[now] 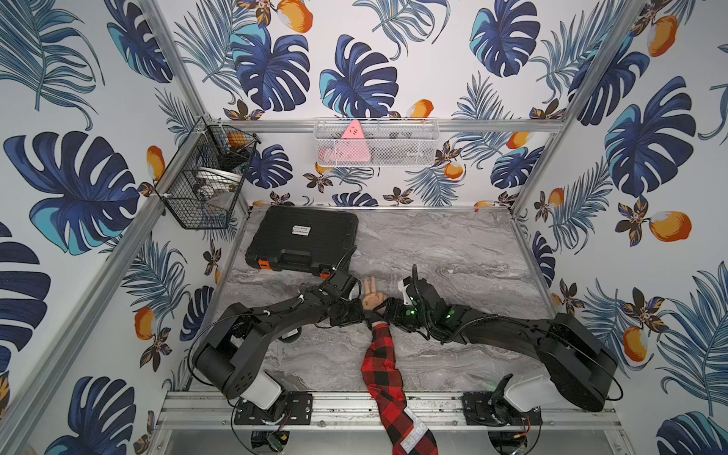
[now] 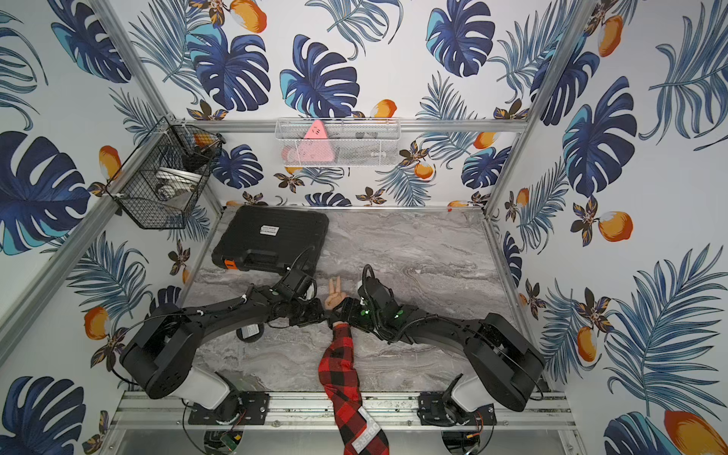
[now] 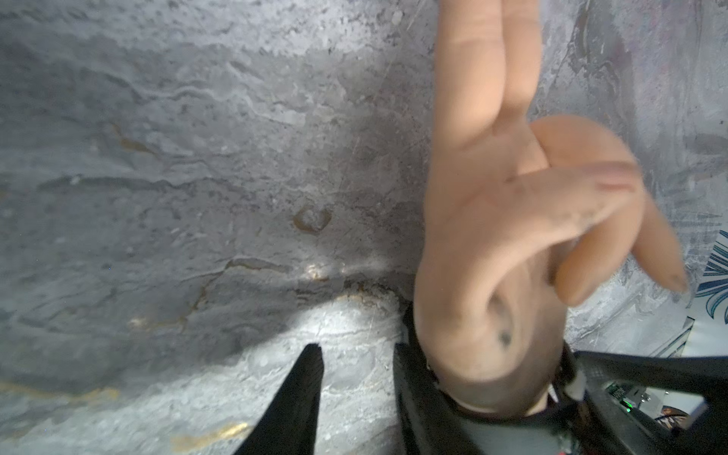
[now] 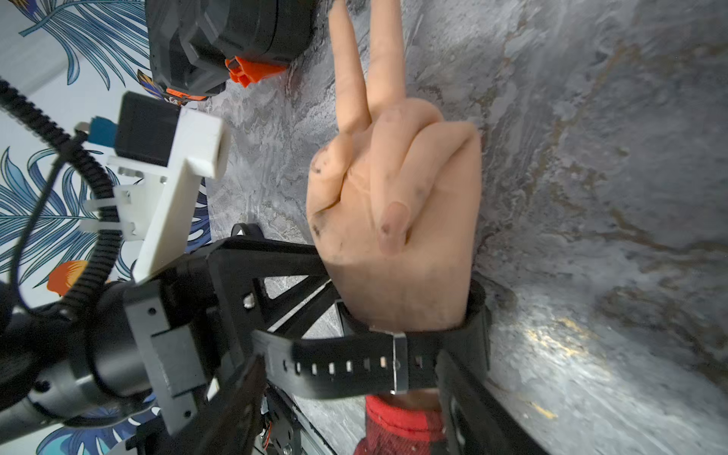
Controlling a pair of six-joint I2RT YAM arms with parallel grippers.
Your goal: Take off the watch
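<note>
A tan model hand [image 4: 402,189] lies palm up with two fingers stretched out. Around its wrist sits the black watch; its strap [image 4: 326,367] runs through a keeper, and the holed end points left in the right wrist view. The watch face is hidden. My right gripper is open, its fingers standing on either side of the strap. On the other side of the wrist, my left gripper is part open with bare tabletop showing between its fingers; one finger [image 3: 417,394] is close beside the strap at the wrist. Whether it touches cannot be told.
The red plaid sleeve [image 1: 381,364] runs to the front edge. A black case [image 1: 303,239] fills the back left of the table, and a dark round item [image 2: 250,332] lies beneath the left arm. The back right tabletop is clear.
</note>
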